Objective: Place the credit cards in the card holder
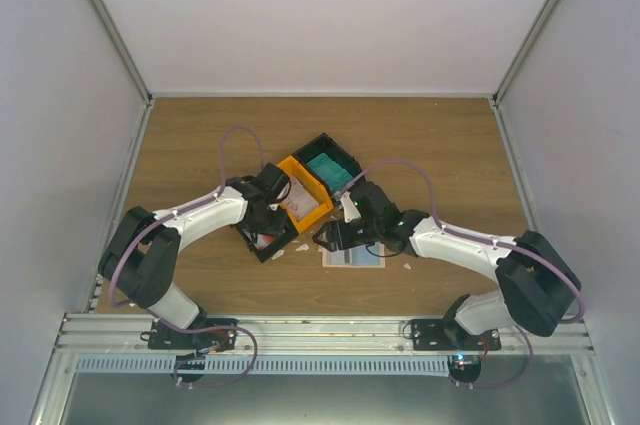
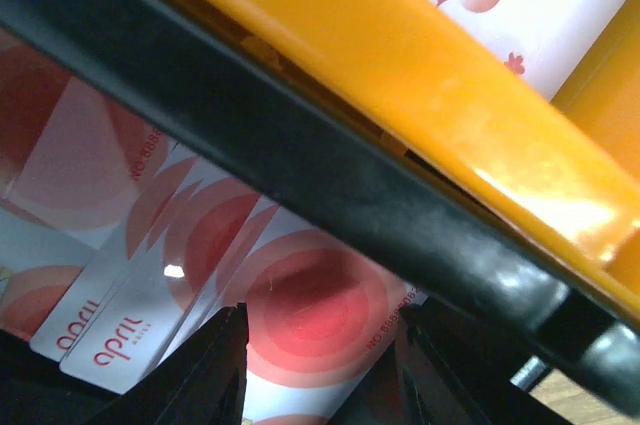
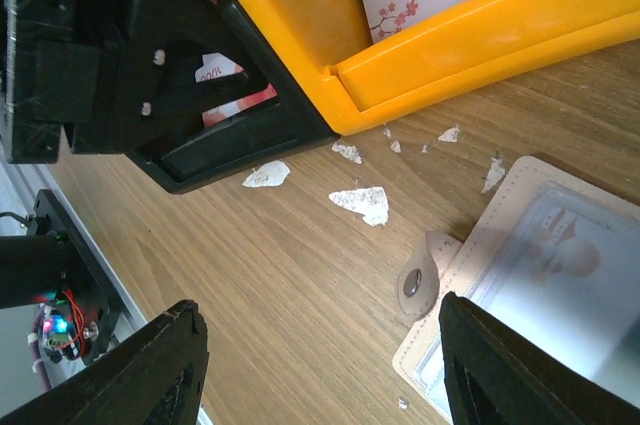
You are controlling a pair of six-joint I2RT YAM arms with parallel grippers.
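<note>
Red-patterned cards point(image 2: 310, 310) lie in a black box point(image 3: 240, 150). My left gripper is down in that box, its fingers part open over the cards, with no card clearly between them. The card holder point(image 3: 540, 275), a pale-edged sleeve with a clear window and a snap tab, lies on the table at the right. My right gripper hovers above and beside it, open and empty.
An orange box point(image 1: 318, 207) with pale cards adjoins the black box, and a second black box with teal cards point(image 1: 330, 170) stands behind it. Small white scraps lie nearby. The table's back and right are otherwise clear.
</note>
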